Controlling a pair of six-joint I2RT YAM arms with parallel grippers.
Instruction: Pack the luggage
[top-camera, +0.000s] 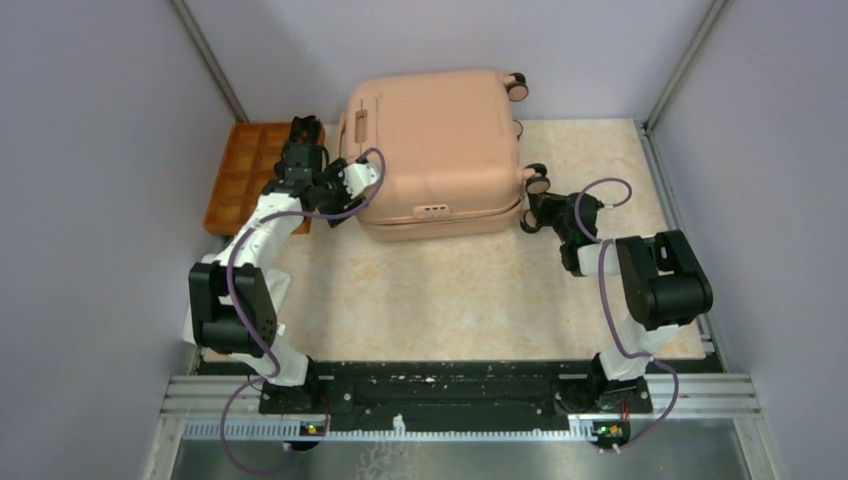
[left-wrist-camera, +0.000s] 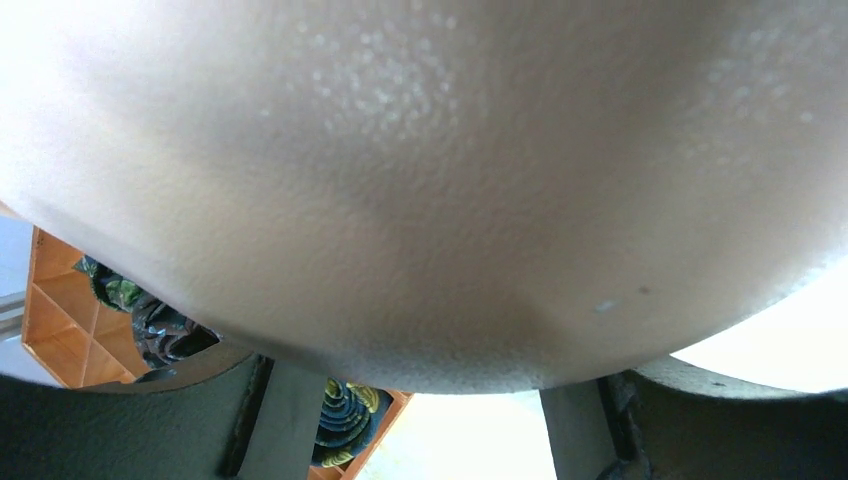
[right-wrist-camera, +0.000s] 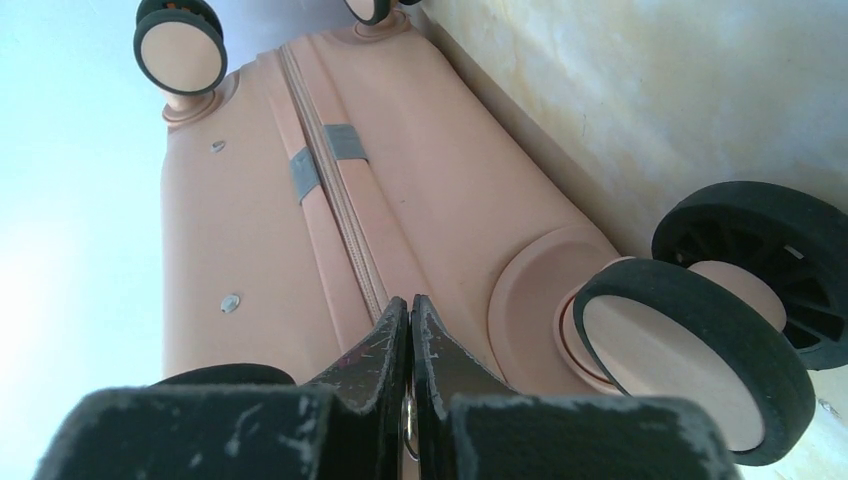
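Note:
A pink hard suitcase lies closed on its side at the back of the table, wheels to the right. My left gripper is at its left front corner; in the left wrist view the shell fills most of the frame just beyond the parted fingers. My right gripper is shut, pointed at the suitcase's right side beside the lower front wheels; nothing shows between its fingers.
An orange compartment tray with dark rolled cloths stands at the back left. A white item lies partly under the left arm. The table's middle front is clear.

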